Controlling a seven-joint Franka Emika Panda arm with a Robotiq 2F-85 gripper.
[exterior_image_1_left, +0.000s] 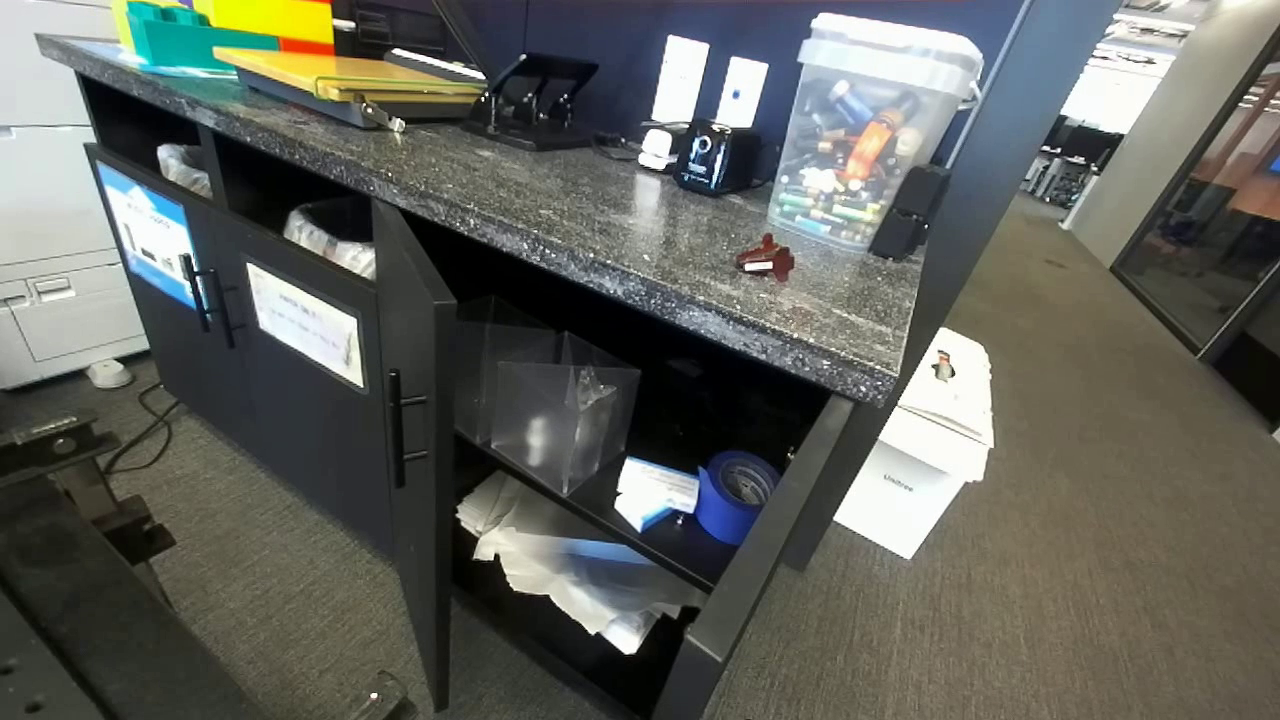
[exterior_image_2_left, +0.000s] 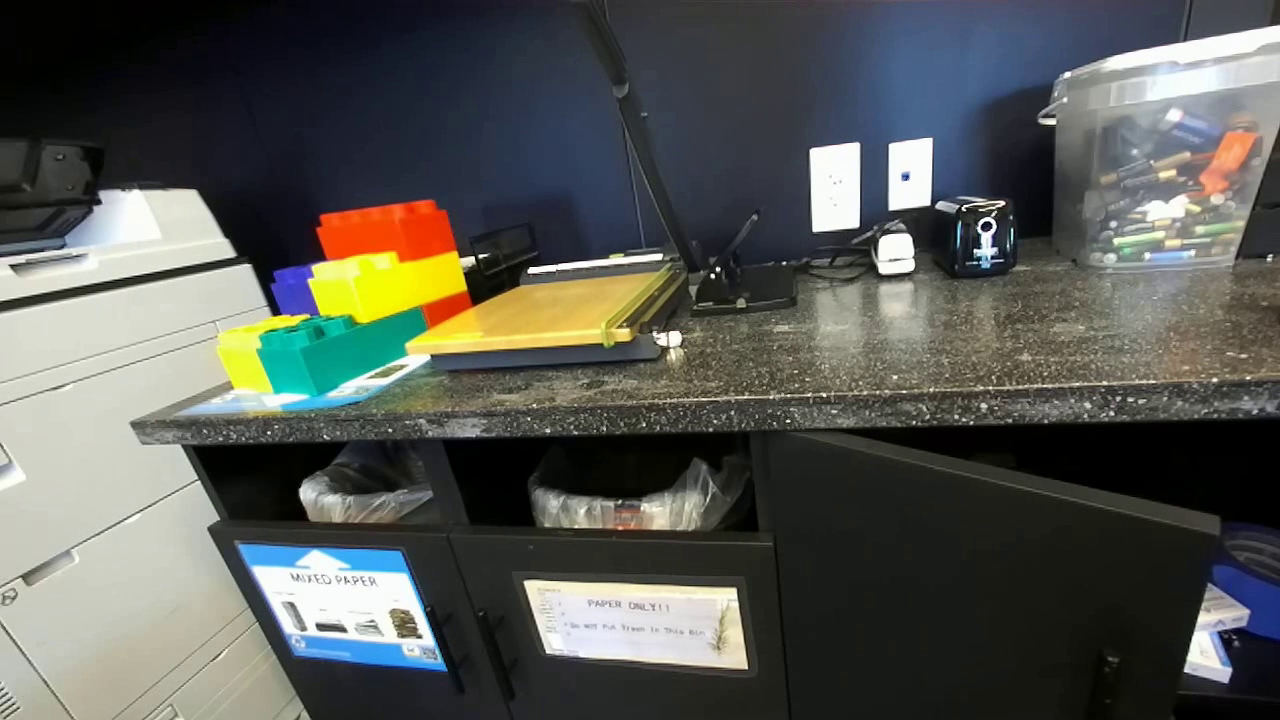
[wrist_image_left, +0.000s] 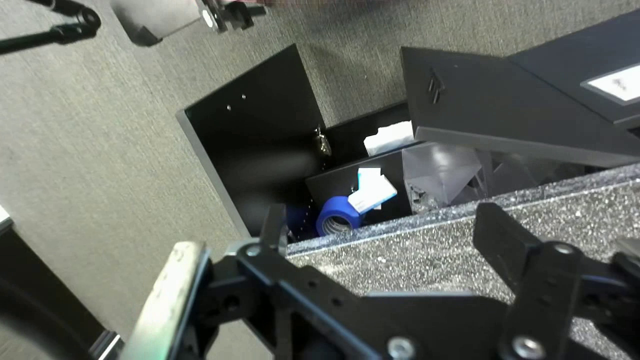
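Observation:
My gripper is open, its two black fingers (wrist_image_left: 499, 243) wide apart with nothing between them. In the wrist view it hangs over the speckled counter (wrist_image_left: 420, 252) near the front edge. Neither exterior view shows it. Below the counter, a cupboard stands with its left door (exterior_image_1_left: 414, 468) and right door (exterior_image_1_left: 756, 552) swung outward. Inside are a roll of blue tape (exterior_image_1_left: 726, 510), small white-and-blue boxes (exterior_image_1_left: 657, 486), clear bins (exterior_image_1_left: 552, 414) and crumpled plastic (exterior_image_1_left: 576, 576). On the counter's right end lies a small dark-red object (exterior_image_1_left: 765, 258).
A clear tub of batteries (exterior_image_1_left: 852, 138) stands at the counter's right end. Farther left are a small black box (exterior_image_1_left: 716, 158), a black stand (exterior_image_1_left: 534, 102), a yellow paper cutter (exterior_image_2_left: 558, 312) and big toy bricks (exterior_image_2_left: 360, 348). A white box (exterior_image_1_left: 912, 456) sits on the floor. Mid-counter is clear.

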